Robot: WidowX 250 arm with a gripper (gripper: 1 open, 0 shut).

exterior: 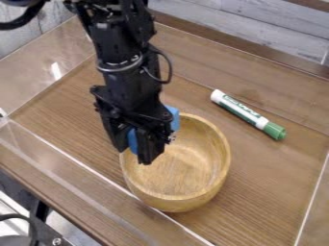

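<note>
The black robot arm reaches down from the top into a round, light wooden bowl (pixel 190 181) at the centre. Its gripper (pixel 144 144) is at the bowl's back-left rim, shut on a blue object (pixel 172 117) that is mostly hidden behind the black fingers; its shape cannot be told.
A green and white tube (pixel 247 115) lies on the wooden table (pixel 270 192) to the right, behind the bowl. The table's left part is clear. A raised wooden edge runs along the back, and cables lie at the lower left.
</note>
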